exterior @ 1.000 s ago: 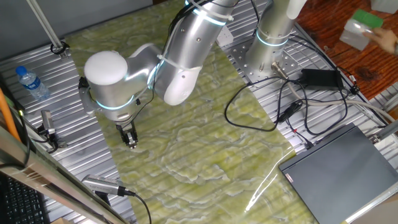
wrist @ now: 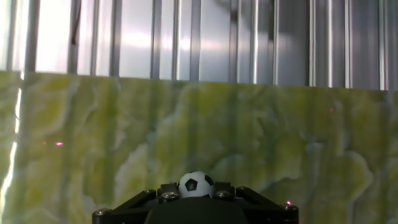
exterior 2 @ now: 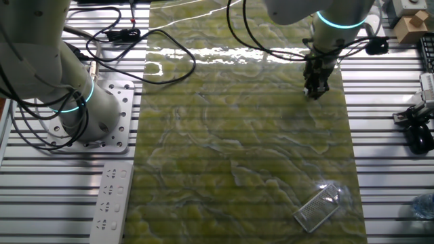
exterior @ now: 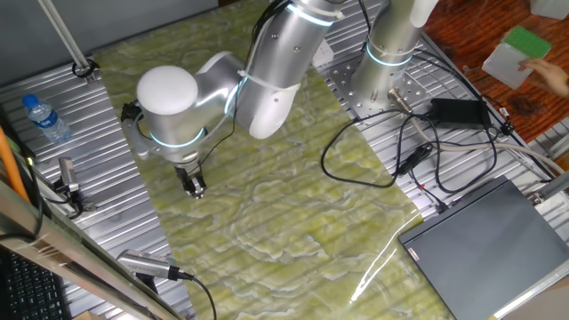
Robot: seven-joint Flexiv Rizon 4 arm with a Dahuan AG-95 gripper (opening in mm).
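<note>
In the wrist view a small black-and-white ball (wrist: 196,185), patterned like a football, sits between the two black fingertips. My gripper is shut on it. From outside, the gripper (exterior: 197,192) hangs over the left side of the green marbled mat (exterior: 267,222), pointing down. The other exterior view has the gripper (exterior 2: 314,92) near the mat's right edge, with a hint of white at its tip. A flat metal grater (exterior 2: 317,207) lies on the mat, well apart from the gripper.
A black cable (exterior: 360,184) loops onto the mat near the robot base. The laptop (exterior: 489,253) covers one mat corner, and a power strip (exterior 2: 112,203) lies beside the mat. A camera (exterior: 149,264) stands at the left edge. Mid-mat is clear.
In exterior view 1 the arm's wrist and gripper have shifted up and slightly right over the mat. A person's hand at the far right has moved a green-topped box a little.
</note>
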